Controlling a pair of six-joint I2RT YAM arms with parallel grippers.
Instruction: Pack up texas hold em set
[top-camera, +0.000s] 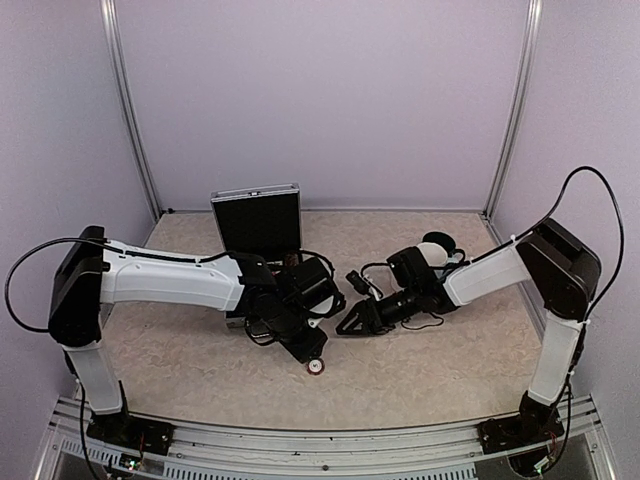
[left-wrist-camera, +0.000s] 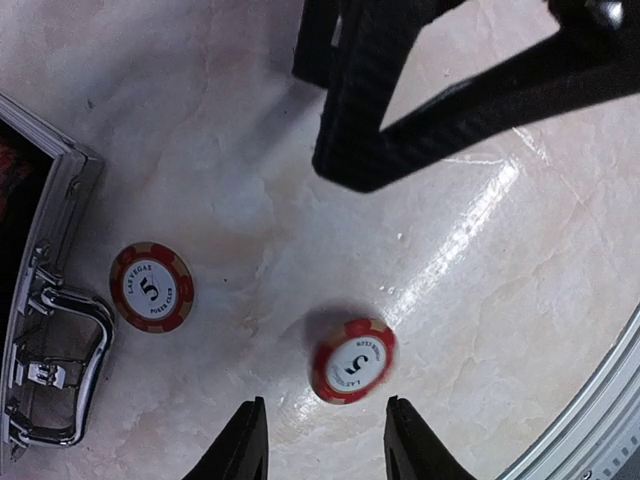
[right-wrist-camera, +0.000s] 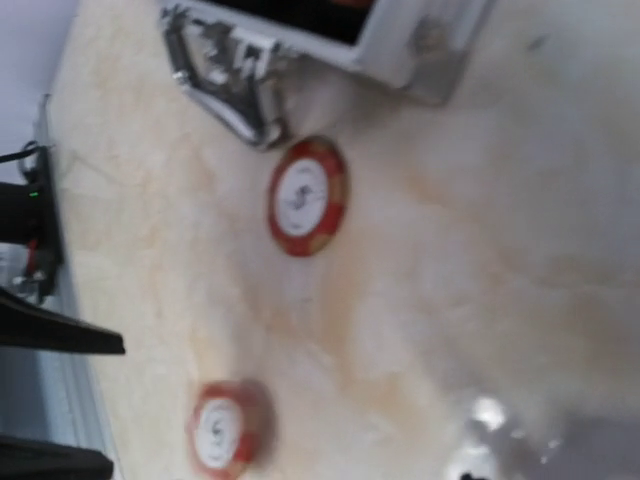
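In the left wrist view my left gripper is open, its fingers standing wide apart. A red and tan poker chip (left-wrist-camera: 358, 362) marked 5 is just beyond its fingertips, touching neither. Whether that chip lies flat or is tilted I cannot tell. The second matching chip (left-wrist-camera: 152, 288) lies flat on the table near the case's handle (left-wrist-camera: 92, 365). My right gripper (top-camera: 364, 324) is just right of the left one; one fingertip (right-wrist-camera: 472, 477) shows at its wrist view's bottom edge, well off centre. The case's dark lid (top-camera: 260, 225) stands raised behind the left arm, which hides most of its base.
Black and white round items (top-camera: 437, 247) sit behind the right forearm at the back right. The grippers are close together over the middle of the table (top-camera: 450, 375). The front and right of the tabletop are otherwise clear.
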